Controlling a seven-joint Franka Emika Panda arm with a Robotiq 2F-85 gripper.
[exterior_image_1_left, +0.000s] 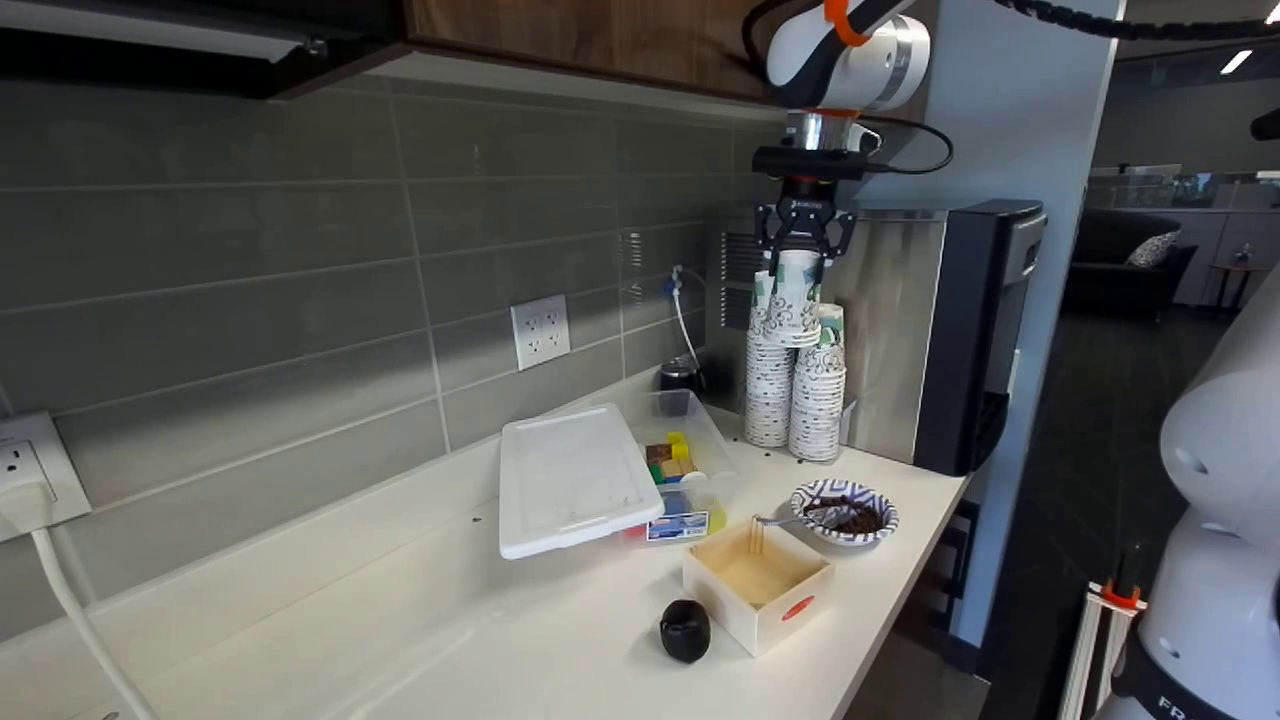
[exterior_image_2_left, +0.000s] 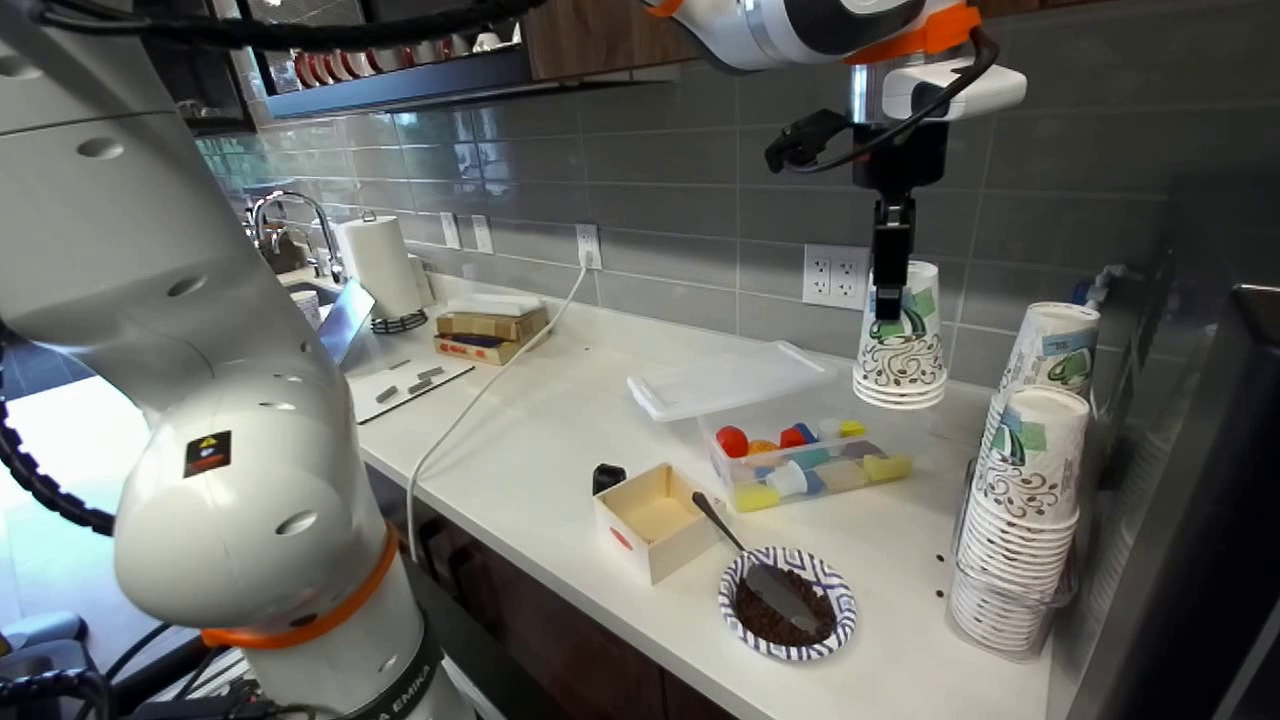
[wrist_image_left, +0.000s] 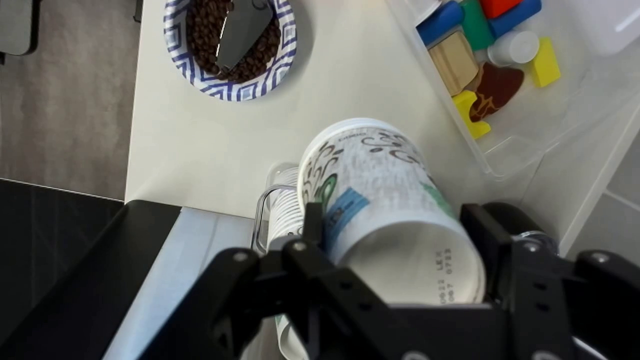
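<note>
My gripper is shut on a short nest of upside-down paper cups, white with brown swirls and green and blue marks. Several stacked rims show at its lower end, and it hangs in the air well above the counter. In the wrist view the held cups fill the space between the two black fingers. Two tall stacks of similar cups stand by the steel machine: the front stack and the one behind it. In exterior view 1 the held cups partly cover these stacks.
A patterned bowl of coffee beans with a scoop stands beside an open wooden box and a black round object. Behind them is a clear bin of toys, its white lid tilted. The steel machine bounds the counter's end.
</note>
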